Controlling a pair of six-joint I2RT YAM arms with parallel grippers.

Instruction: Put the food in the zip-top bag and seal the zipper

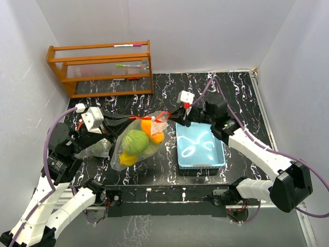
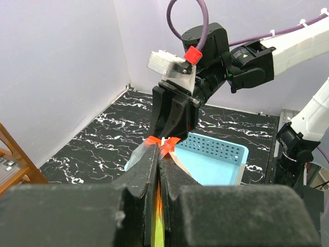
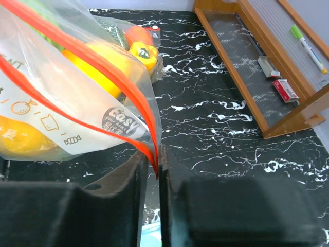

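Note:
A clear zip top bag (image 1: 157, 146) with an orange-red zipper strip hangs between my grippers. Through its film show a round green food (image 1: 135, 141), an orange food (image 1: 153, 135) and a yellow one (image 1: 128, 158). My left gripper (image 1: 132, 119) is shut on one end of the bag's mouth; in the left wrist view the strip (image 2: 169, 146) runs on from its fingertips. At the other end, my right gripper has its fingers close together around the corner where both zipper strips (image 3: 134, 98) meet. A narrow gap shows between them; whether they grip is unclear.
A blue basket (image 1: 200, 165) stands on the black marbled table (image 1: 239, 103) below the right gripper. Another clear bag with food (image 1: 100, 148) lies under the left arm. A wooden rack (image 1: 111, 95) stands at the back left. Table between rack and basket is clear.

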